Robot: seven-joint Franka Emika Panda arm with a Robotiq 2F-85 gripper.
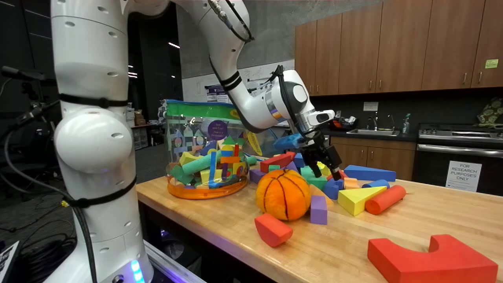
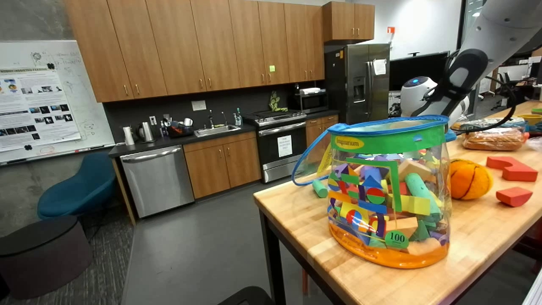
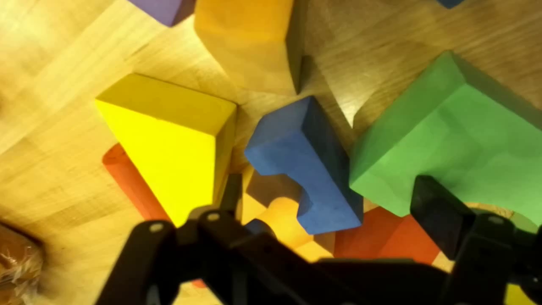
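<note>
My gripper (image 1: 326,173) is open, low over the pile of foam blocks, pointing down. In the wrist view a blue block (image 3: 325,157) with a curved notch lies between the spread fingers, not gripped. One black finger (image 3: 232,195) is beside a yellow wedge (image 3: 167,147); the other finger (image 3: 439,213) overlaps a green block (image 3: 457,137), and whether it touches is unclear. An orange block (image 3: 249,40) lies beyond the blue one. A red block (image 3: 378,234) and a yellow-orange block (image 3: 284,218) are partly hidden below the gripper.
A clear bag (image 2: 388,262) full of blocks stands on the wooden table. An orange pumpkin-like ball (image 1: 283,194) and a purple block (image 1: 318,210) sit in front of the pile. A red cylinder (image 1: 385,199) lies to the right. Free tabletop surrounds the red notched block (image 1: 431,259).
</note>
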